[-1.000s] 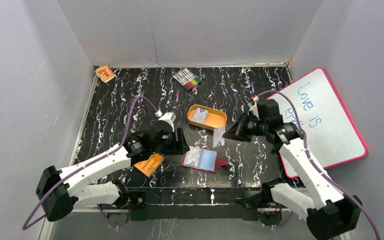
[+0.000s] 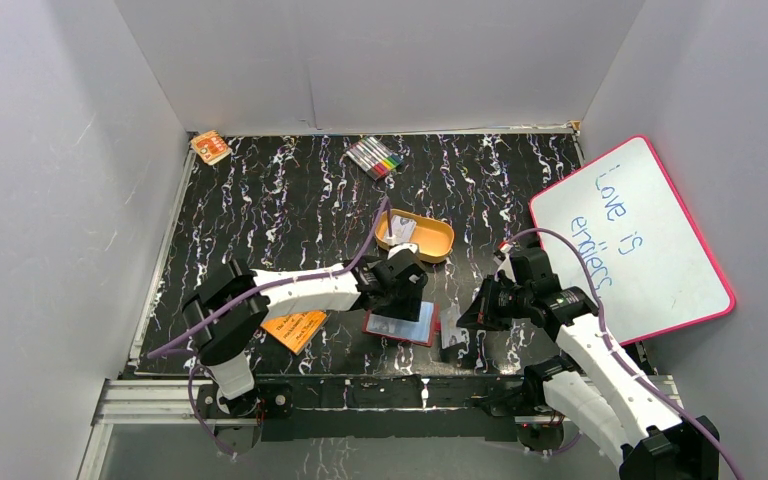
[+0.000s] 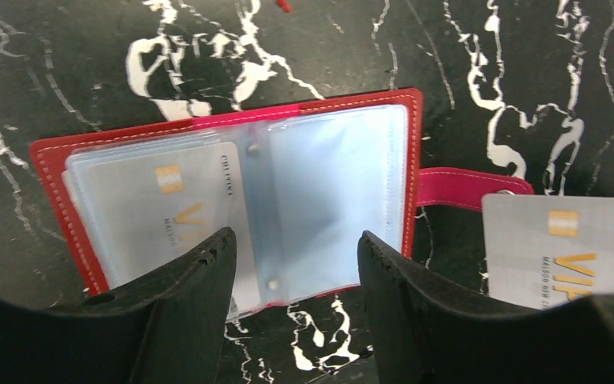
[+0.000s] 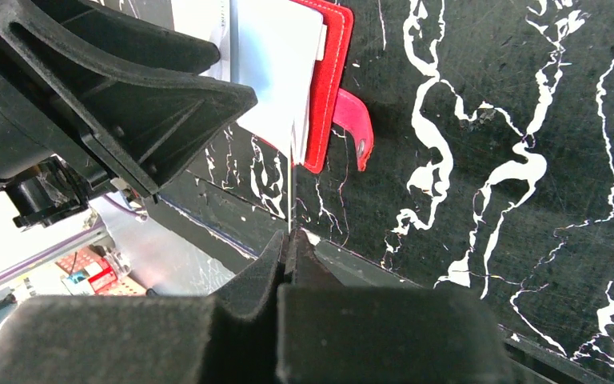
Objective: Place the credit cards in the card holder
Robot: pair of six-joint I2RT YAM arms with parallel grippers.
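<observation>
The red card holder [image 3: 336, 176] lies open near the table's front, a silver VIP card [image 3: 168, 216] in its left sleeve, the right sleeve showing none in the left wrist view. My left gripper hangs open directly over it, empty. Just right of the holder, my right gripper [image 2: 465, 322] is shut on a silver VIP card, which shows edge-on between the fingertips in the right wrist view. A yellow-orange tray [image 2: 430, 235] behind the holder contains another card [image 2: 402, 228], partly hidden.
An orange booklet [image 2: 290, 328] lies left of the holder. Markers [image 2: 373, 157] and an orange packet [image 2: 211, 147] are at the back. A whiteboard [image 2: 660, 250] leans on the right. The back of the table is mostly clear.
My left gripper has moved right, over the holder. My right gripper has come down toward the front with the card, from beside the tray to beside the holder.
</observation>
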